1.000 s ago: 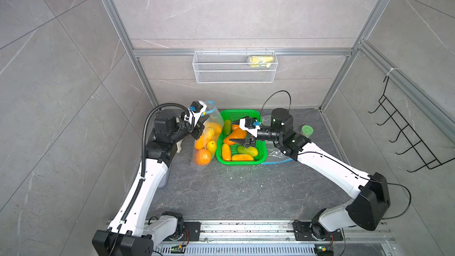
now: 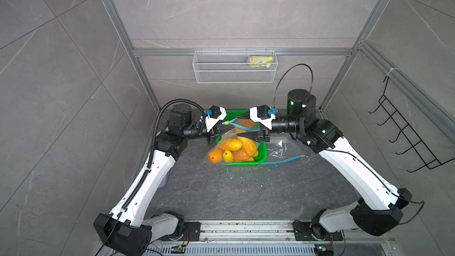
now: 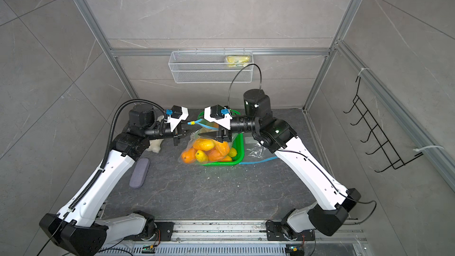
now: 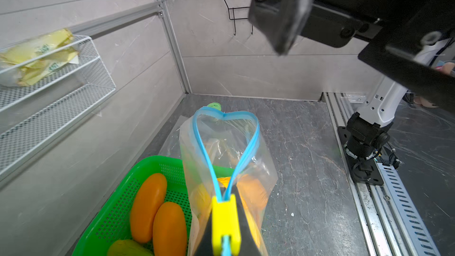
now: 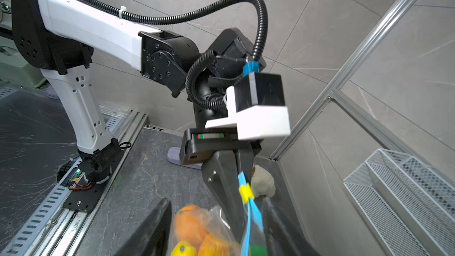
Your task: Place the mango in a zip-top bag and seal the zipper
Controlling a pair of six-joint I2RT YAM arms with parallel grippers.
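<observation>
A clear plastic bag (image 4: 260, 156) with a blue zip hangs from my left gripper, which is shut on the end of the zip by the yellow slider (image 4: 223, 218). Its mouth gapes, the two blue zip strips (image 4: 249, 148) bowing apart in the left wrist view. Inside are several fruits: yellow-orange mangoes (image 2: 230, 144), an orange (image 2: 214, 155) and a small yellow fruit (image 2: 228, 156). My right gripper is part open, its fingers (image 5: 274, 225) spread either side of the bag's top in the right wrist view, not clamped on it.
Behind and below the bag sits a green basket (image 2: 263, 154) holding more fruit. A flat bag with a blue zip (image 2: 284, 160) lies to its right. A wire shelf (image 2: 208, 66) hangs on the back wall. The front worktop (image 2: 265, 189) is clear.
My left gripper has carried the bag rightward, over the basket. The right gripper is now at the bag's mouth. The two grippers are now close together.
</observation>
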